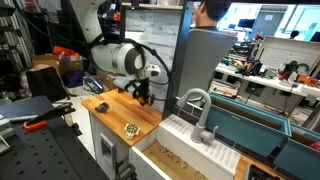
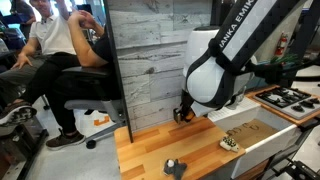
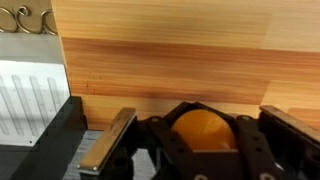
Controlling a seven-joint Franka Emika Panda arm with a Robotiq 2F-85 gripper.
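In the wrist view a rounded orange-brown object sits between the fingers of my gripper, which is shut on it. What the object is cannot be told; its lower part is hidden by the gripper. Exterior view 2 shows the gripper low over the far part of the wooden counter, near the pale plank wall. From exterior view 1, the white arm reaches over the back of the same counter, and the held object is too small to make out.
A small dark grey item and a yellowish patterned item lie on the counter. Beside it are an open drawer and a grey faucet. Bare wood lies between the two items. A grey panel stands behind.
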